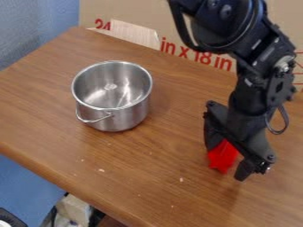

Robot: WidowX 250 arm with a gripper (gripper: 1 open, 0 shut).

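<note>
My black gripper [236, 151] is lowered to the wooden table at the right, open, its fingers around a small red object [221, 157], which is partly hidden behind them. Whether the fingers touch it I cannot tell. A silver metal pot [112, 95] with a handle stands upright to the left, apart from the gripper.
The table [119, 177] has bare room in front of and behind the pot. Its left edge drops to a blue surface [30, 182]. A cardboard panel [142, 13] with red print stands along the back.
</note>
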